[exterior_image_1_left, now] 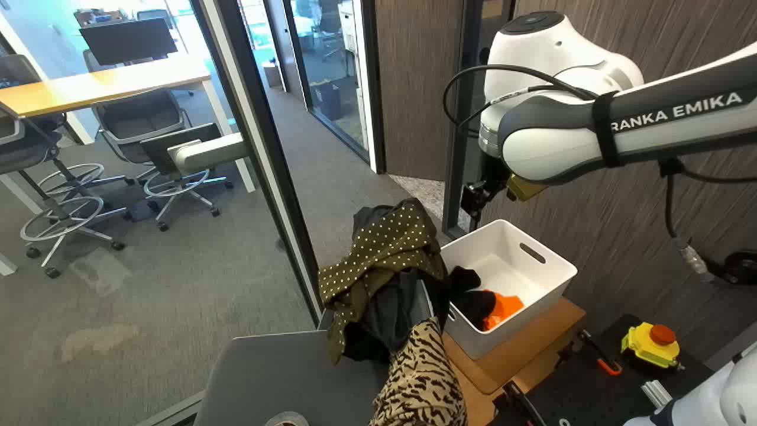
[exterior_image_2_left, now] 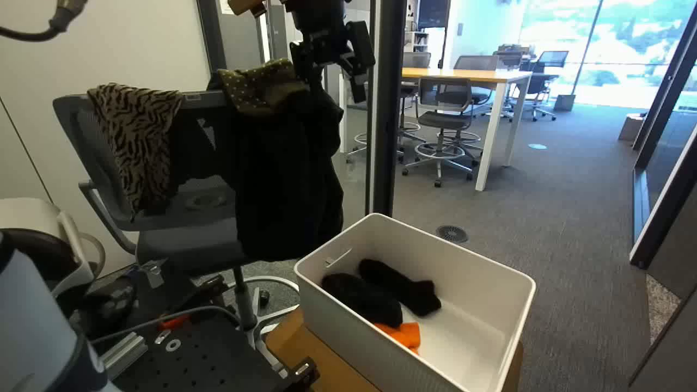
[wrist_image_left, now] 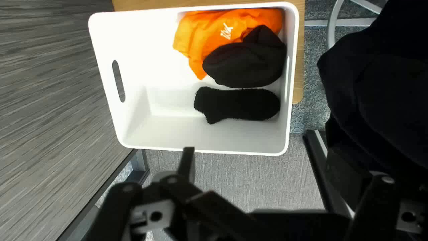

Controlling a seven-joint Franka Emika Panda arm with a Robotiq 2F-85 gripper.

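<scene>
My gripper (exterior_image_2_left: 333,81) hangs above the white bin's far side, pointing down, with its fingers apart. In the wrist view one of its fingers (wrist_image_left: 187,166) shows clearly; the other side merges with dark cloth. The white bin (wrist_image_left: 136,48) holds an orange cloth (wrist_image_left: 192,36), a black bundled item (wrist_image_left: 244,66) and a black fuzzy sock-like piece (wrist_image_left: 236,105). Over the chair back hang an olive polka-dot cloth (exterior_image_1_left: 383,248), a black garment (exterior_image_2_left: 281,183) and a tiger-striped cloth (exterior_image_1_left: 422,376). In exterior view 2 the gripper overlaps the black garment's upper edge; contact cannot be judged.
The bin rests on a wooden stand (exterior_image_1_left: 560,323). A grey chair (exterior_image_1_left: 291,369) stands beside it, close to the glass partition and its dark frame (exterior_image_2_left: 383,130). A wood-grain wall (wrist_image_left: 52,100) runs along the bin's other end. The bin's handle end has bare floor inside.
</scene>
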